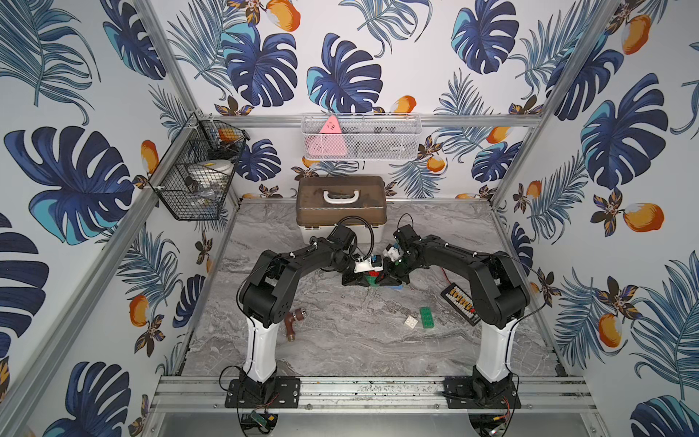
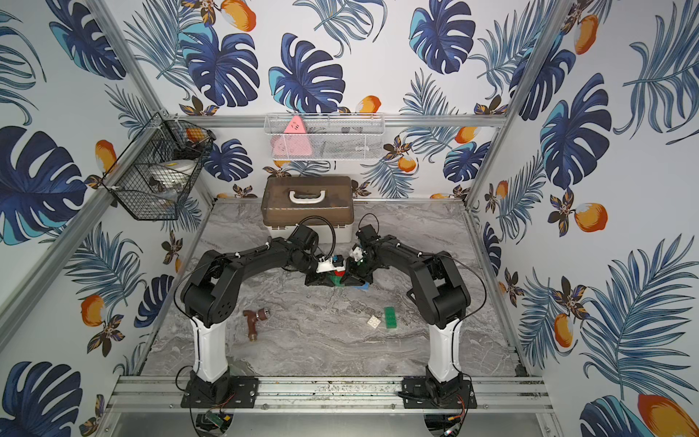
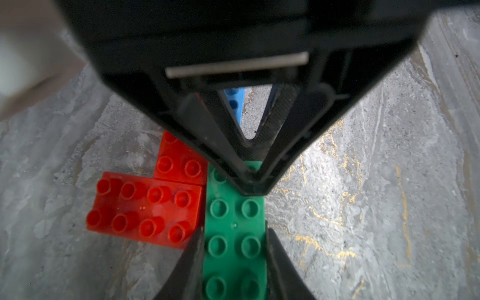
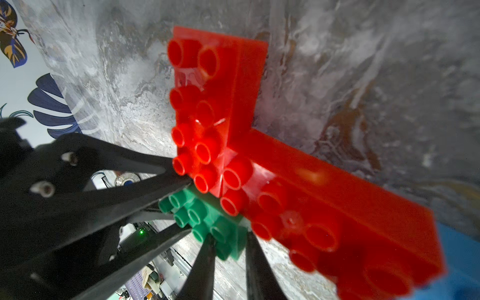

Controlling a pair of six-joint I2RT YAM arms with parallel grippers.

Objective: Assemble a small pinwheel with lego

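At the centre of the table, my left gripper is shut on a long green brick. Two red bricks form an angle beside it, with a blue brick partly visible beyond. In the right wrist view, the red bricks lie close against the green brick, and blue shows at the right edge. My right gripper is shut at the far end of this cluster, its black fingers over the green brick; exactly which piece lies between them is hard to tell.
A toolbox stands behind the arms. A green brick, a small white piece, a tray of small items and a brown object lie nearer the front. The front middle of the table is clear.
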